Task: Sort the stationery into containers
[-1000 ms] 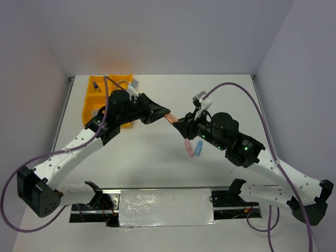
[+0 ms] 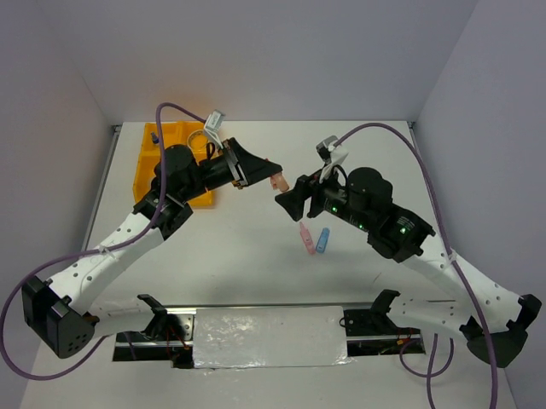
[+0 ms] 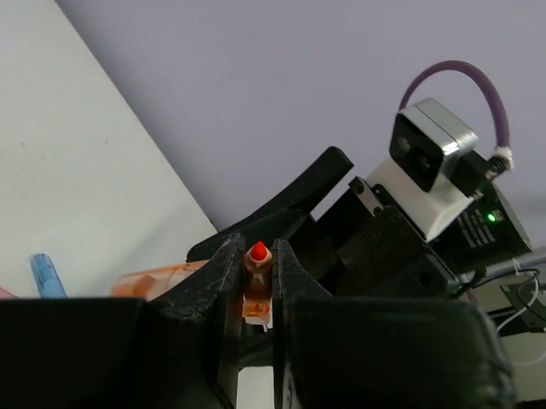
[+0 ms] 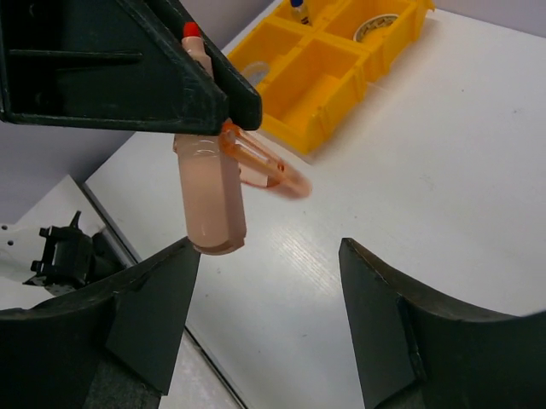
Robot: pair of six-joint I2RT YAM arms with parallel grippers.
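A pale orange pen-like item (image 4: 212,196) with a red tip is clamped in my left gripper (image 2: 273,168), above the middle of the table. A translucent orange part (image 4: 256,162) sticks out beside it; whether the two are joined I cannot tell. My right gripper stands open just to the right, its gap empty in the right wrist view. On the white table lie a pink item (image 2: 307,239) and a blue item (image 2: 322,240). The yellow compartment container (image 2: 145,175) stands at the back left, partly hidden by the left arm.
In the container are a roll of tape (image 4: 375,27) and a small blue-and-white bottle (image 4: 299,10), in separate compartments. The back right of the table (image 2: 375,141) is bare. Both grippers hang close together over the middle.
The right gripper, earlier touching the orange item's lower end, has come off it. The left gripper has moved slightly away and turned, still carrying the item. Pink and blue items have not moved.
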